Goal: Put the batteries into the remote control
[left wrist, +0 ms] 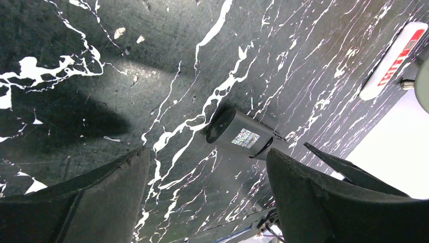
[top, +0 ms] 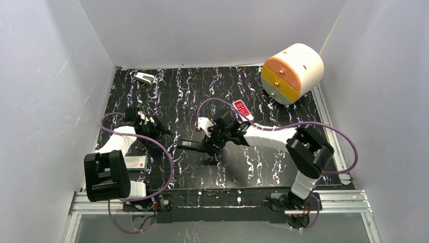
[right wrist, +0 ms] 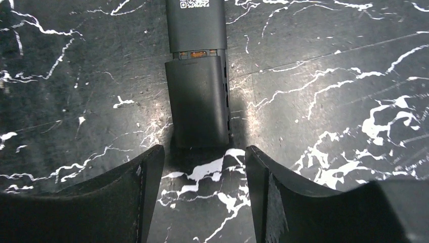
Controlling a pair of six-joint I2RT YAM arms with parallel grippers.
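Note:
A black remote (top: 188, 144) lies on the marble table, QR sticker up, its battery cover (right wrist: 197, 101) slightly shifted, showing a thin strip of orange contacts in the right wrist view. My right gripper hovers just beyond the cover's end, fingers apart and empty. My left gripper stands open to the left of the remote, above the table, with nothing between its fingers. I cannot make out loose batteries.
A red-and-white remote (top: 242, 110) and a pastel drawer cabinet (top: 291, 73) stand at back right. A white item (top: 144, 78) lies back left, a pale box (top: 135, 163) front left. The middle back is clear.

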